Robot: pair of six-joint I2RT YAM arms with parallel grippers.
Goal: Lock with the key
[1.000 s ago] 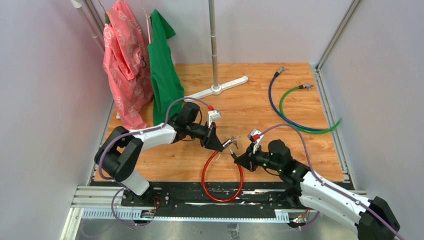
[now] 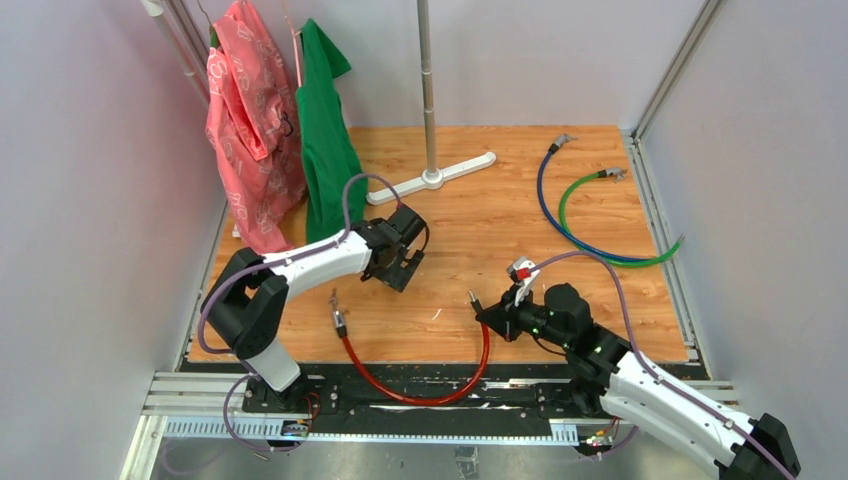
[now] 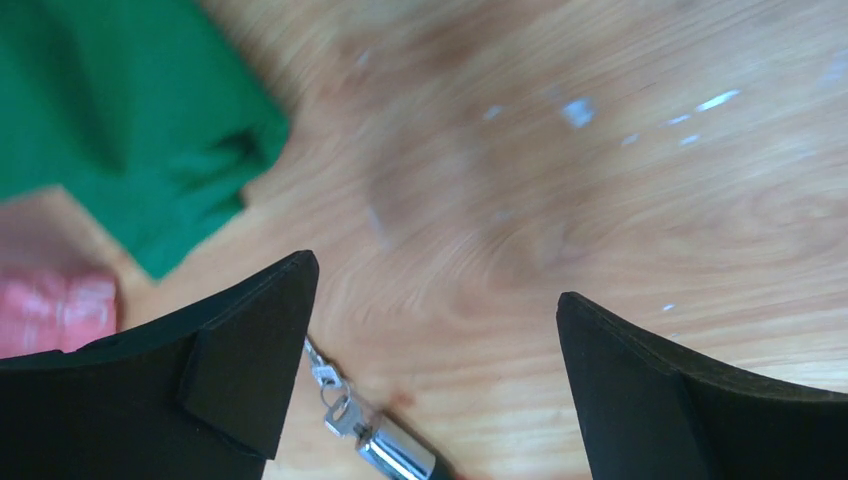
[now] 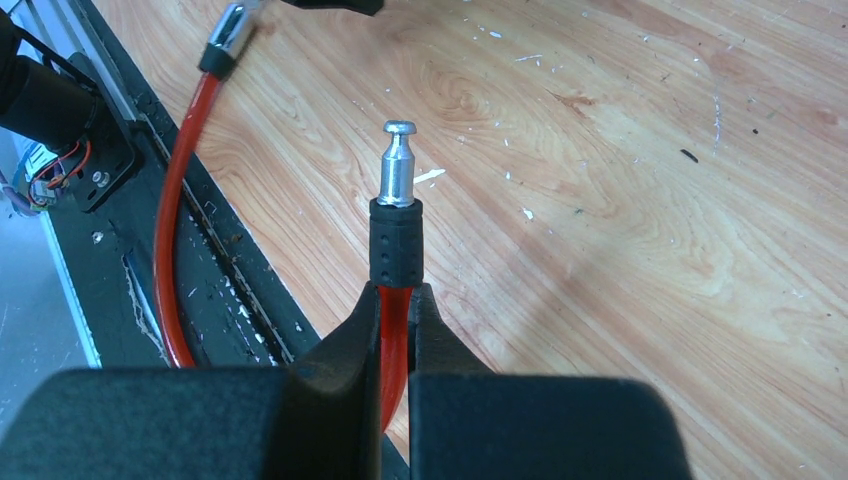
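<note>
A red cable lock (image 2: 420, 401) bows in a U over the table's front edge, its two ends apart. Just below its black collar, near the metal pin (image 4: 397, 170), my right gripper is shut on the red cable. The pin stands bare and points away from the fingers. On the left lies the lock's silver cylinder end (image 3: 398, 452) with a key (image 3: 346, 416) in it and a second key on the ring. Nothing is between the fingers of my open left gripper, which hovers above the table behind that end.
Blue (image 2: 548, 208) and green (image 2: 640, 263) cable locks lie at the right. A white stand (image 2: 433, 178) rises at the back. Pink (image 2: 253, 140) and green (image 2: 325, 140) cloths hang at the left. Bare wood fills the middle.
My left gripper held the cylinder end near the pin. It has let go and drawn back and left, turning, and that end now lies farther left. The right gripper barely moved.
</note>
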